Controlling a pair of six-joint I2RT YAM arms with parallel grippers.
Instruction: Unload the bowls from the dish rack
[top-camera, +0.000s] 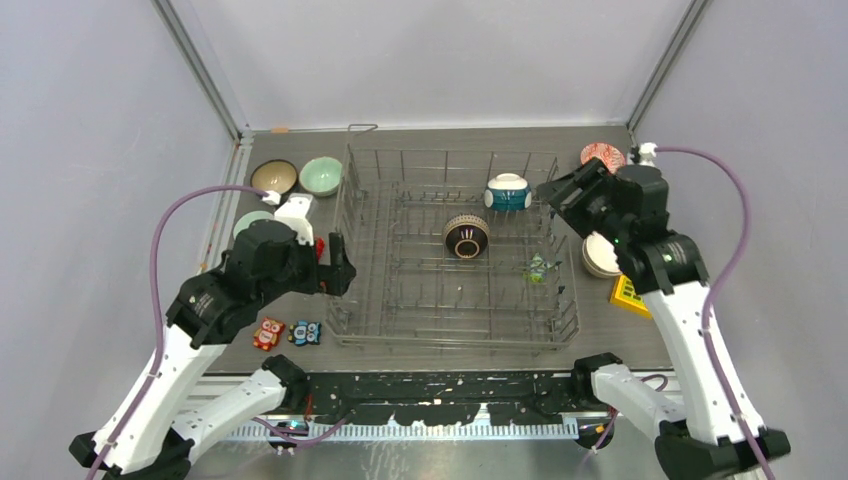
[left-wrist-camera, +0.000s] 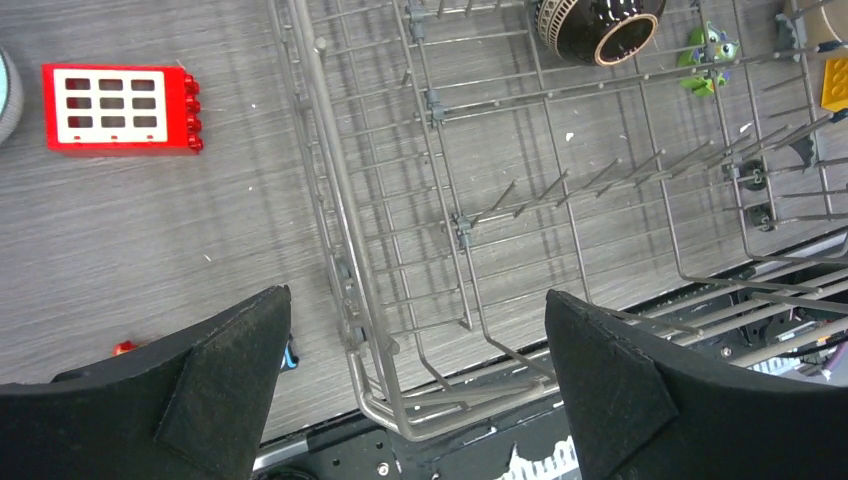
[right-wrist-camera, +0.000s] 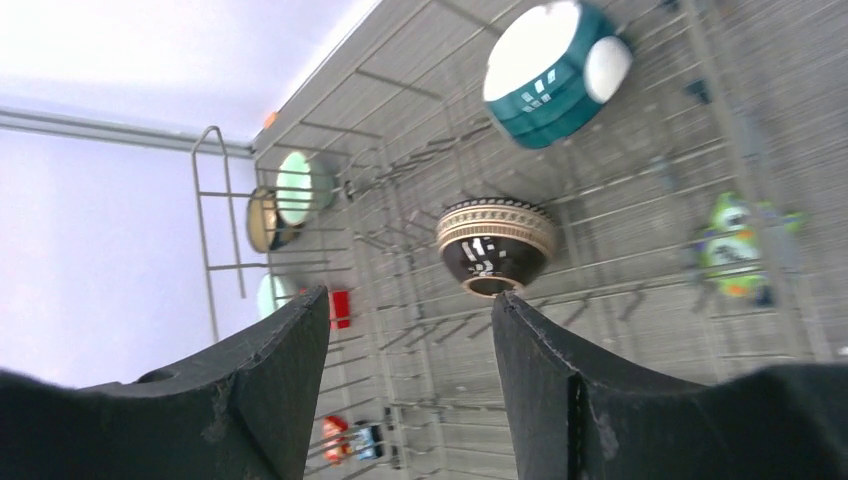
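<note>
A black bowl (top-camera: 466, 236) with a patterned band rests tilted in the middle of the wire dish rack (top-camera: 430, 340); the right wrist view shows this black bowl (right-wrist-camera: 497, 246) too. Behind it to the right, the teal-and-white bowl (top-camera: 508, 192) leans in the rack. Over the rack's left edge, my left gripper (top-camera: 342, 265) stands open and empty; in its own view the fingers (left-wrist-camera: 225, 375) are wide apart. My right gripper (top-camera: 553, 197) hangs by the rack's upper right edge, close to the teal bowl, partly open with nothing between its fingers.
Left of the rack sit a tan bowl (top-camera: 274, 177), a green bowl (top-camera: 321, 176) and a partly covered pale bowl. To the right are a red patterned bowl (top-camera: 603, 157) and a white bowl (top-camera: 601, 256). A small green toy (top-camera: 537, 268) lies inside the rack's right part.
</note>
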